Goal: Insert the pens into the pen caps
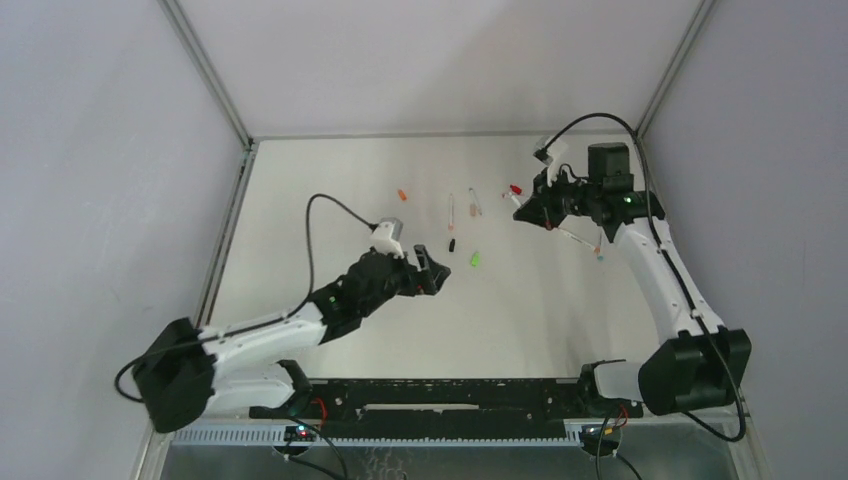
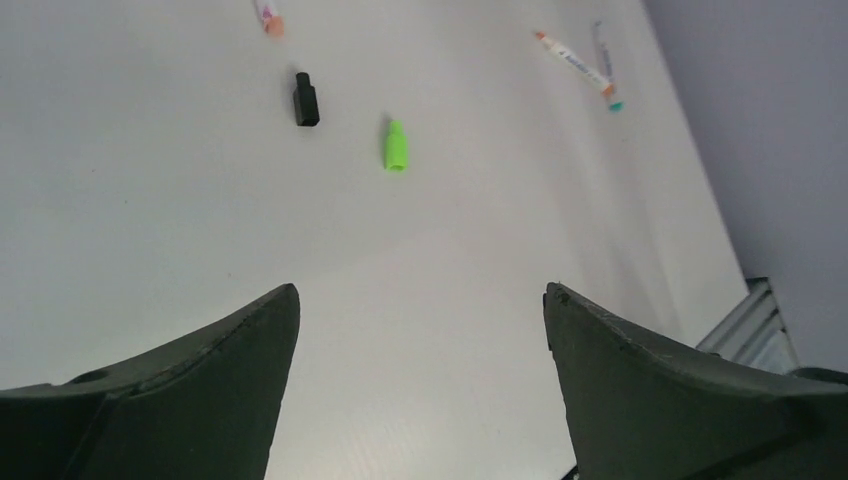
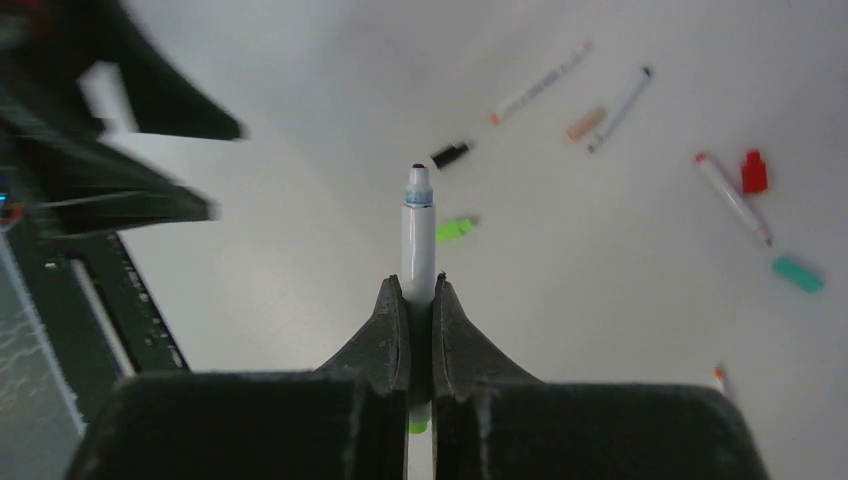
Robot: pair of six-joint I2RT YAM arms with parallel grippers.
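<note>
My right gripper is shut on a white pen [image 3: 418, 240] with a green end, held upright; in the top view this gripper [image 1: 522, 214] is raised at the right. My left gripper is open and empty, over the middle of the table [image 1: 440, 320]. A green cap [image 2: 396, 150] and a black cap [image 2: 306, 105] lie in front of it. An orange cap [image 1: 402, 195], red cap [image 3: 754, 172], teal cap [image 3: 796, 273] and pink cap [image 3: 586, 124] lie loose, as do several white pens [image 3: 730, 195].
The table's front half is otherwise clear. Walls [image 1: 760, 240] bound it at the sides and back; a black rail [image 1: 420, 392] runs along the front edge.
</note>
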